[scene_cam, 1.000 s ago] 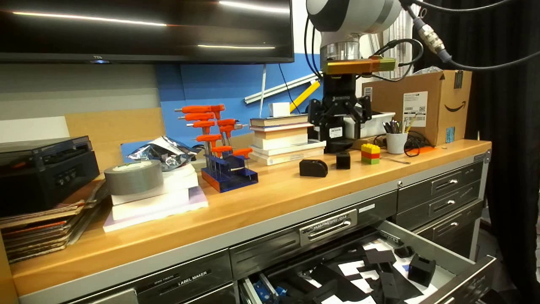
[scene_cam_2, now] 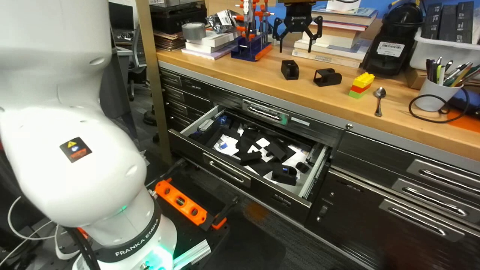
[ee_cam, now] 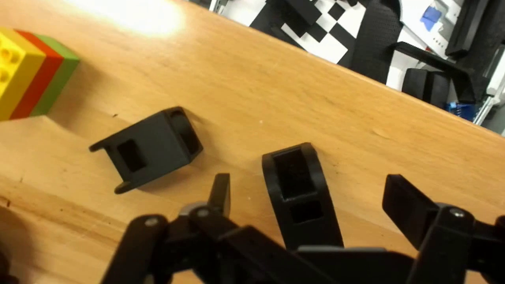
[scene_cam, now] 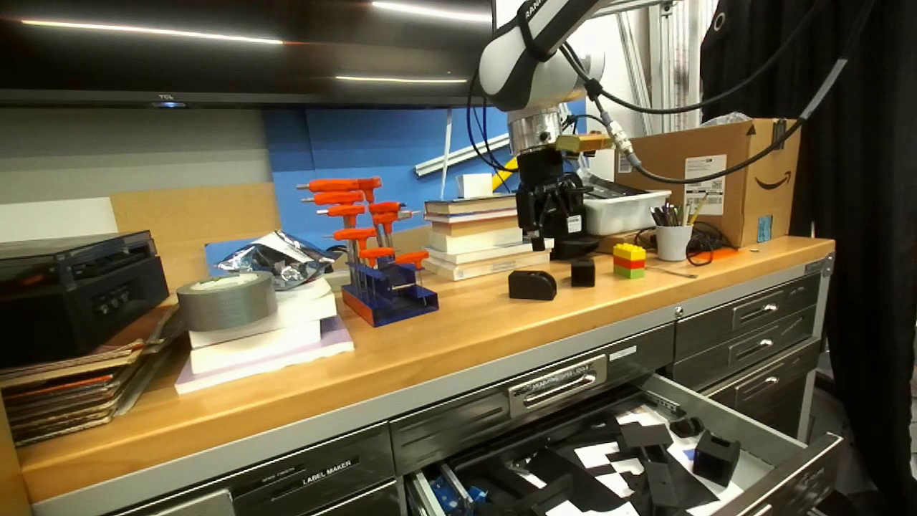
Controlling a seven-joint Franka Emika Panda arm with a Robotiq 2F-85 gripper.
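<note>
Two black plastic parts rest on the wooden bench. The rounded black block (ee_cam: 310, 203) lies between and beyond my fingertips in the wrist view, its near end hidden by the gripper. To its left there is a forked black bracket (ee_cam: 154, 144) with a square hole. My gripper (scene_cam_2: 294, 47) hangs above the bench, fingers spread wide and empty. In exterior view 2 the rounded block (scene_cam_2: 290, 69) shows just below it, apart from the fingers. Below the bench, the open drawer (scene_cam_2: 238, 175) holds several black parts and a checkered sheet.
A yellow, red and green brick stack (scene_cam_2: 361, 85) and a spoon (scene_cam_2: 379, 99) lie to the right of the parts. Books (scene_cam: 477, 236) are piled behind them. A hex-key stand (scene_cam: 387, 292) is to the left, and a pen cup (scene_cam: 673, 241) to the right.
In exterior view 1 my gripper has shifted left and turned, so its fingers now appear nearly edge-on. The objects on the bench and the drawer look unmoved.
</note>
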